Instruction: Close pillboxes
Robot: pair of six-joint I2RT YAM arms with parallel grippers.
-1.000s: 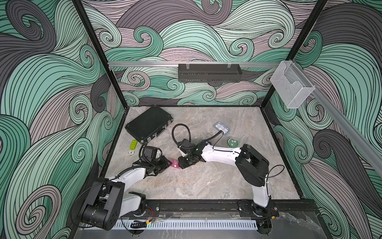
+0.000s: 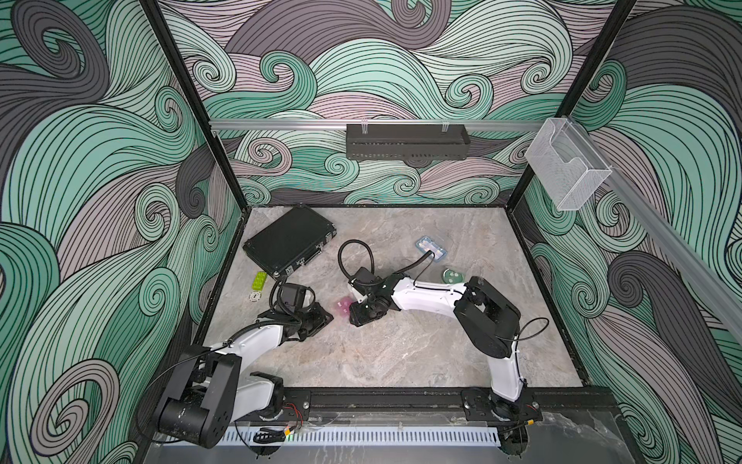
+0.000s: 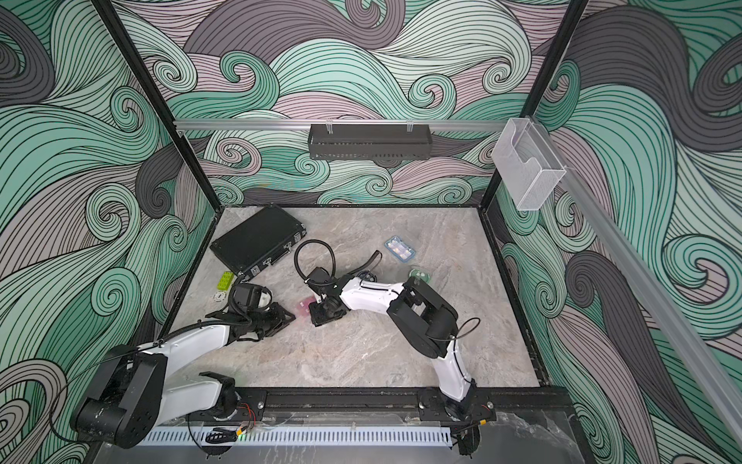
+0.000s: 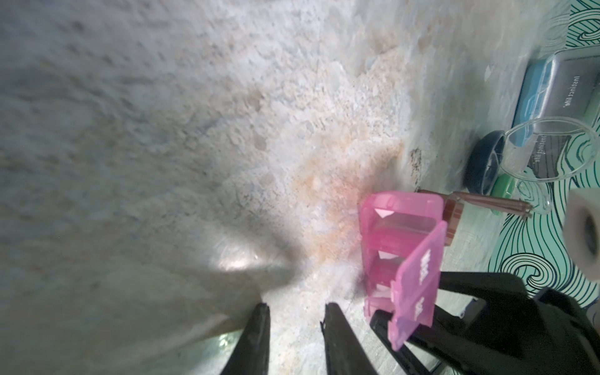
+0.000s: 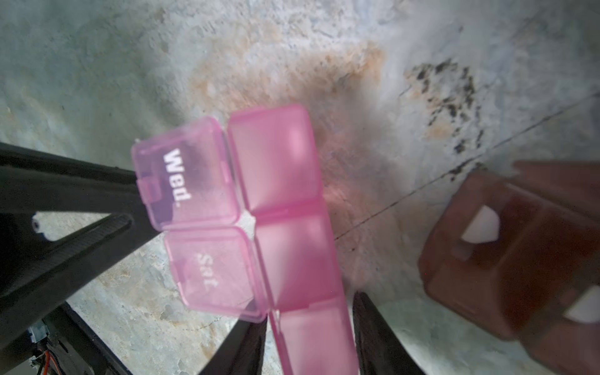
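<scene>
A translucent pink pillbox fills the middle of the right wrist view, its Wed lid and Sat lid swung open to the side. lid swung open to the side. My right gripper has a finger on each side of the box's near end; how firmly it closes on it does not show. In the left wrist view the same pink box appears tilted, lids raised, against the dark fingers of the right hand. My left gripper is open beside it, with an empty gap. A brown pillbox lies close by.
A blue pillbox and a green round one lie at the back right. A yellow-green box and a small white round item sit at left near the black case. The front table is clear.
The pink pillbox has shifted slightly back and right, away from the left gripper, which it met a second ago. My right gripper has moved slightly right with it.
</scene>
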